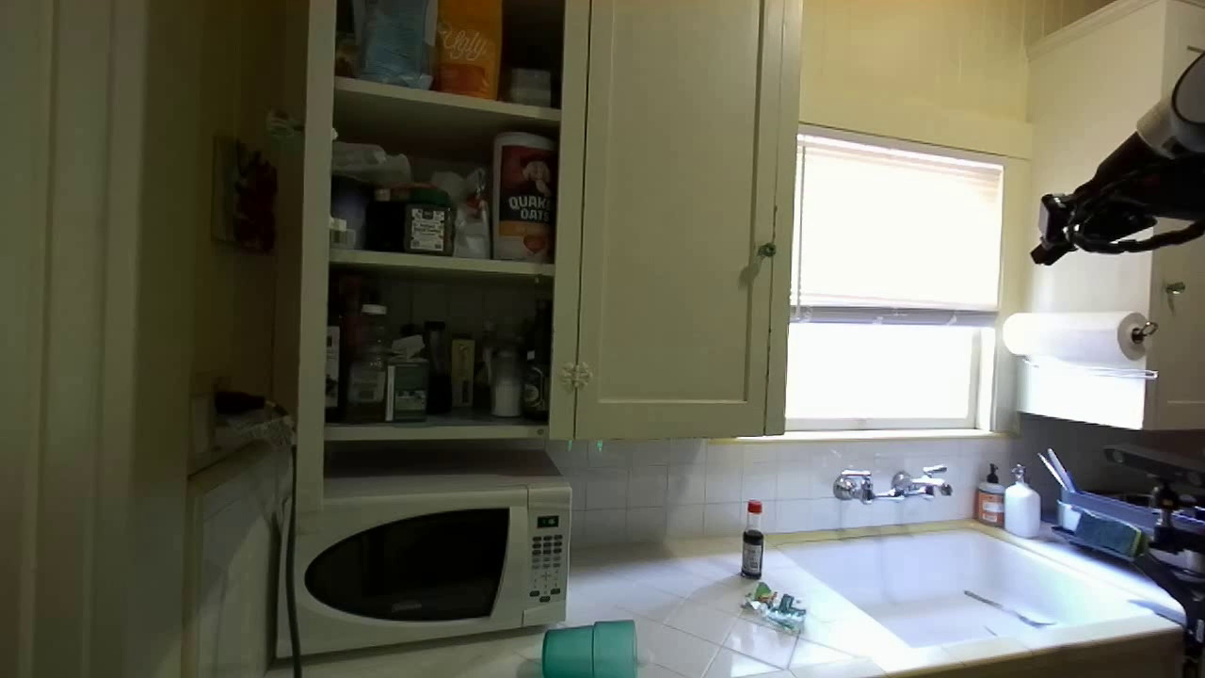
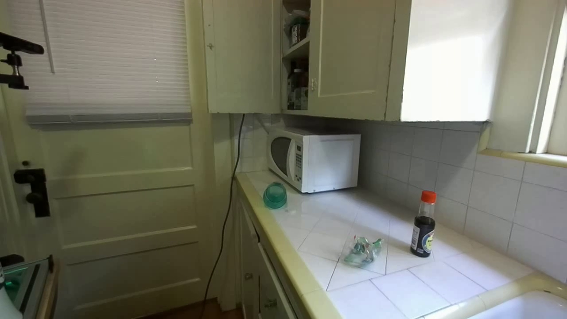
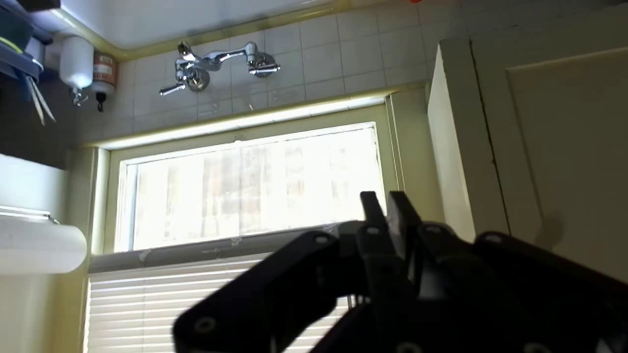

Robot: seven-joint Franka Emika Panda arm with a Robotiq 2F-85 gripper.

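Note:
In the wrist view my gripper is nearly closed, its two dark fingers [image 3: 372, 206] side by side in front of the window. A narrow pale grey piece [image 3: 395, 235] shows between them; most of it is hidden, and I cannot tell what it is. At the upper right of exterior view 1, the gripper [image 1: 1045, 232] hangs in the air, high above the sink [image 1: 960, 565] and higher than the paper towel roll [image 1: 1079, 335]. No long tool shows below it there.
On the counter stand a red-capped sauce bottle [image 2: 423, 228], a crumpled clear-and-green packet [image 2: 364, 251], and a green cup [image 2: 274, 196] on its side. A microwave [image 1: 424, 565] sits under the open cupboard. The closed cupboard door [image 1: 678, 215] is left of the window. Some utensil lies in the sink.

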